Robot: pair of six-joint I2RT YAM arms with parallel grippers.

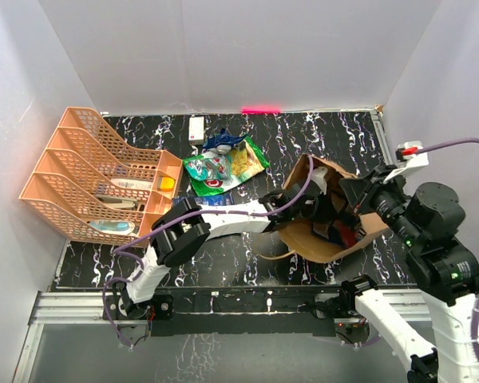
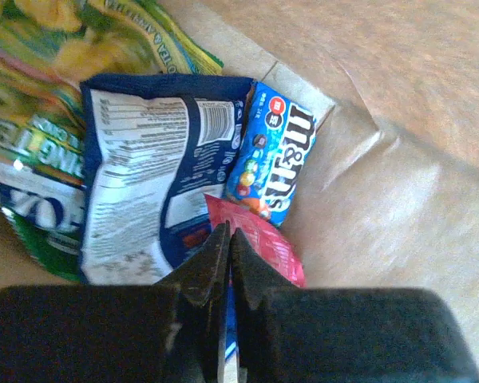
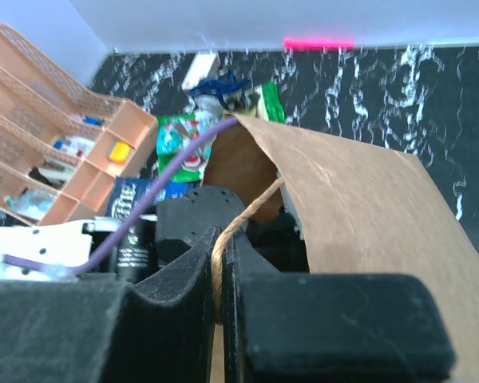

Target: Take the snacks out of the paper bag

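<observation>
The brown paper bag (image 1: 319,247) lies open at the centre right. My left gripper is inside it, shut, with a blue M&M's pack (image 2: 273,152), a navy pack (image 2: 144,167), a green-yellow pack (image 2: 32,136) and a pink wrapper (image 2: 255,239) before it; whether anything is between its fingertips is unclear. My right gripper is shut on the bag's twisted handle (image 3: 255,203) at the bag's right side.
An orange organiser (image 1: 88,215) stands on the left. Snack packs (image 1: 223,167) and a white box (image 1: 196,129) lie at the back middle. The marble mat is clear at the back right.
</observation>
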